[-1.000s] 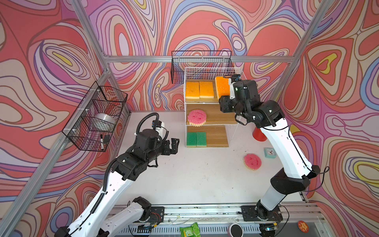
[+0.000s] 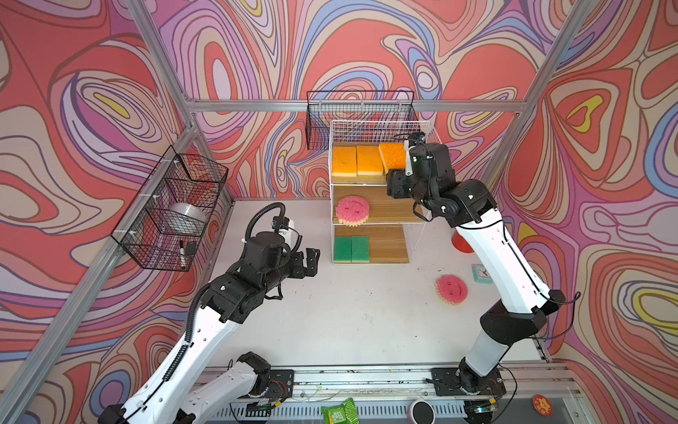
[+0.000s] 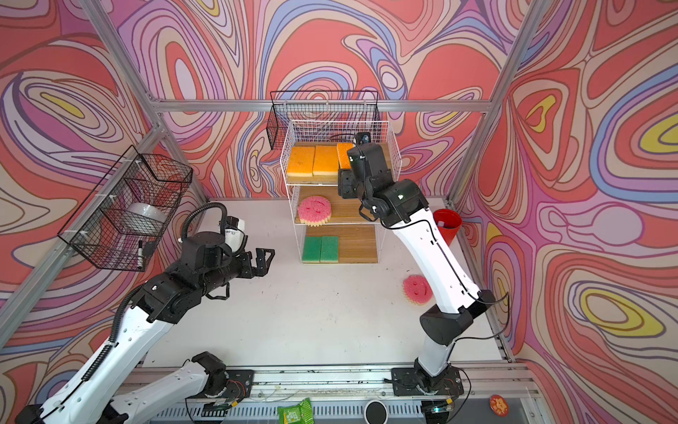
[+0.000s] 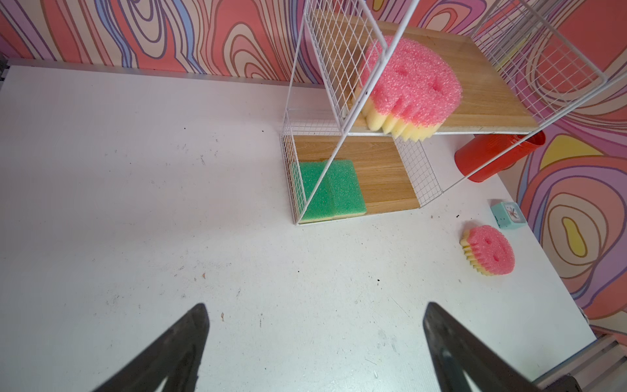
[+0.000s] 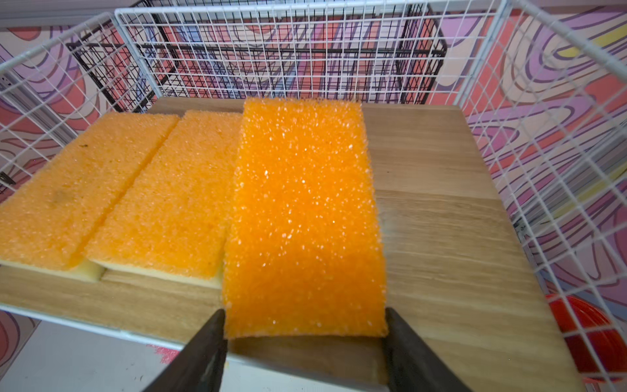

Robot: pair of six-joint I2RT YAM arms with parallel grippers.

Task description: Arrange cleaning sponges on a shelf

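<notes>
My right gripper is shut on an orange sponge [image 5: 301, 209] at the top shelf [image 5: 444, 248], just right of two orange sponges [image 5: 163, 196] lying side by side. A pink smiley sponge [image 2: 352, 208] sits at the left of the middle shelf. Two green sponges [image 4: 343, 186] lie at the bottom left. Another pink sponge [image 4: 488, 251] lies on the table right of the rack. My left gripper [image 2: 305, 263] stands open and empty, left of the rack and above the table.
A red cup [image 4: 496, 156] and a small teal clock [image 4: 508, 214] are at the table's right. Wire baskets [image 2: 169, 212] hang at left and behind the rack. The table's left and front [image 4: 196, 163] are clear.
My right gripper has moved slightly left with the orange sponge, bringing it closer to the other two orange sponges. The left arm is essentially still.
</notes>
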